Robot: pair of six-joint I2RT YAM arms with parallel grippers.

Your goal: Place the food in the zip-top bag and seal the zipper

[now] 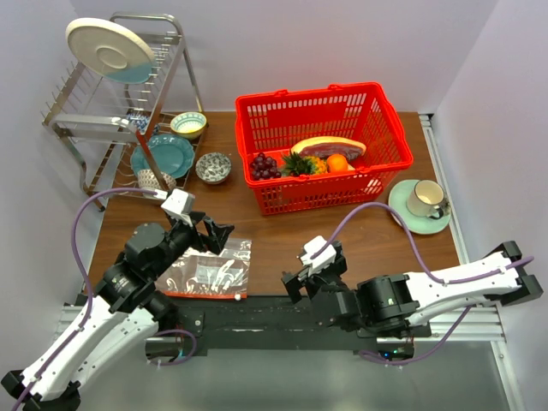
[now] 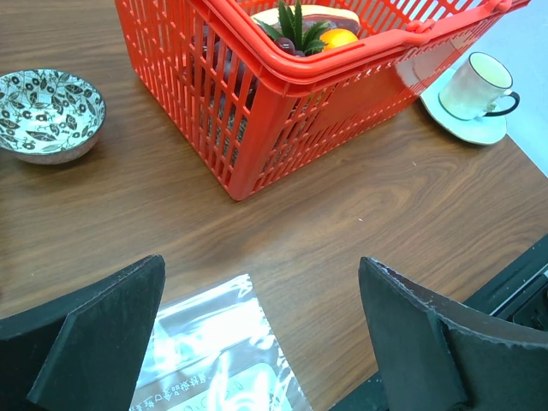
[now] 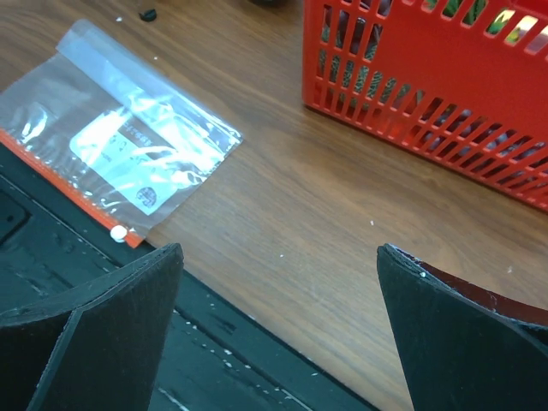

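Note:
A clear zip top bag point(image 1: 205, 272) point(image 3: 128, 154) with an orange zipper strip lies flat at the table's front edge. Behind it stands a red basket point(image 1: 282, 199) point(image 2: 214, 103) holding food: grapes point(image 1: 264, 167), a pineapple point(image 1: 317, 165), an orange point(image 1: 337, 163) and a long yellow-edged piece point(image 1: 330, 145). My left gripper point(image 1: 214, 235) is open above the bag's back part, with nothing between its fingers. My right gripper point(image 1: 301, 281) is open near the front edge, right of the bag, also empty.
A dish rack point(image 1: 103, 120) with plates and bowls stands at the back left, a patterned bowl point(image 1: 213, 168) beside it. A mug point(image 1: 424, 199) on a saucer point(image 1: 411, 218) is at the right. Bare wood lies between bag and basket.

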